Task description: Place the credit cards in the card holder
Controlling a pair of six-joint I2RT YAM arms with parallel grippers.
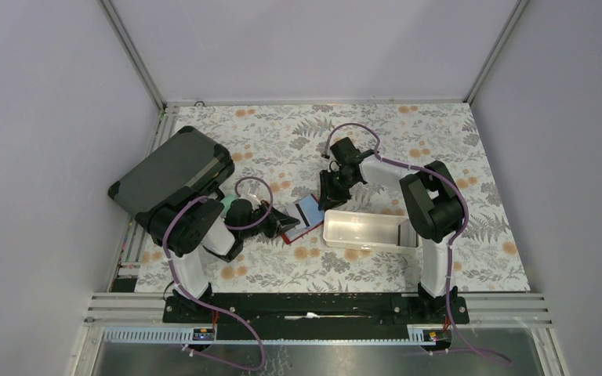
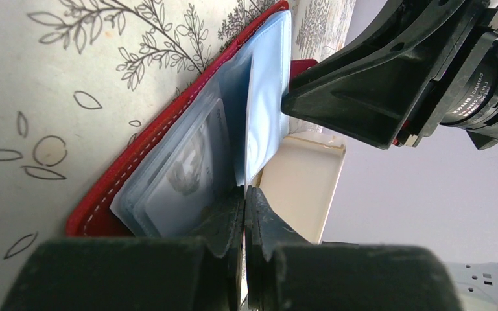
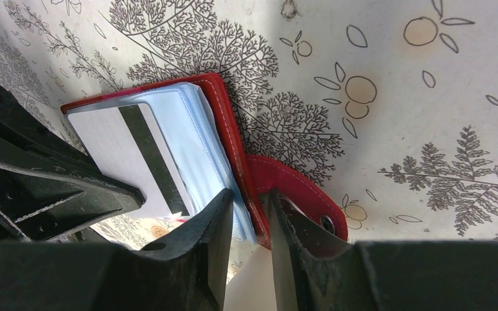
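Observation:
The red card holder (image 3: pixel 227 116) lies open on the table with its pale blue sleeves (image 3: pixel 188 123) showing. A white card with a black stripe (image 3: pixel 113 146) lies over those sleeves. In the left wrist view, that card (image 2: pixel 249 116) appears edge-on, its lower edge running between the fingertips of my left gripper, which is shut on it. A picture shows through the clear sleeve (image 2: pixel 188 165) beside it. At the holder's other end, my right gripper stands part open, its fingers on either side of the sleeves' and cover's edge.
A white open box (image 1: pixel 364 229) stands close to the holder's right, with a dark strip (image 1: pixel 407 233) at its right end. A dark case (image 1: pixel 172 168) occupies the left side. The table's far and right parts are clear.

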